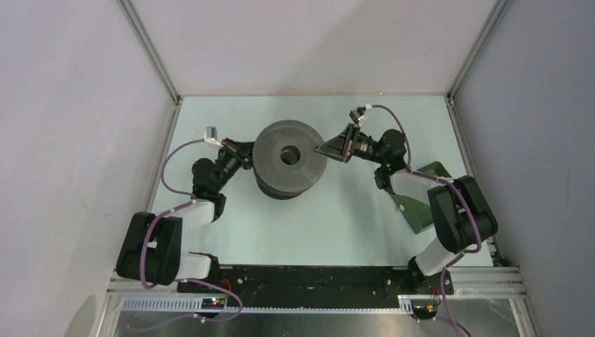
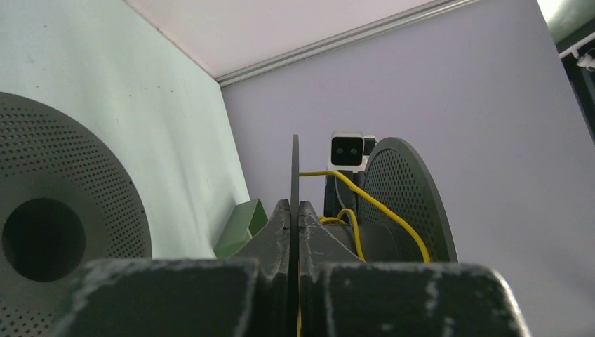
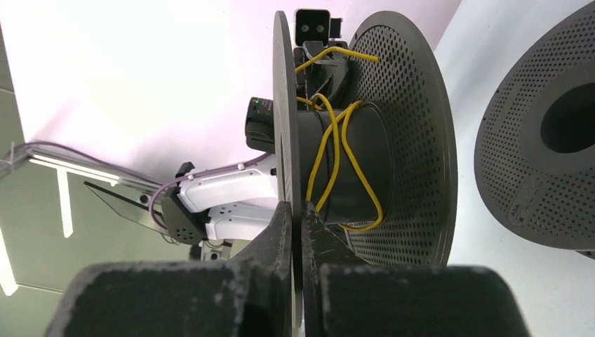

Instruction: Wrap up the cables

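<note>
A grey spool with perforated flanges (image 1: 270, 144) is held off the table between my two grippers. Yellow cable (image 2: 389, 210) shows round its core (image 3: 361, 161), one end sticking out between the flanges. My left gripper is shut on the edge of the flange nearer the table. In the right wrist view, my right gripper has its fingers closed on the rim of the upper flange. From above, that flange hides the left fingertips.
A second perforated disc with a central hole (image 2: 116, 189) sits on the table below, mostly covered in the top view. The green bin (image 1: 418, 214) is partly under the right arm. Bare table (image 1: 330, 235) lies in front.
</note>
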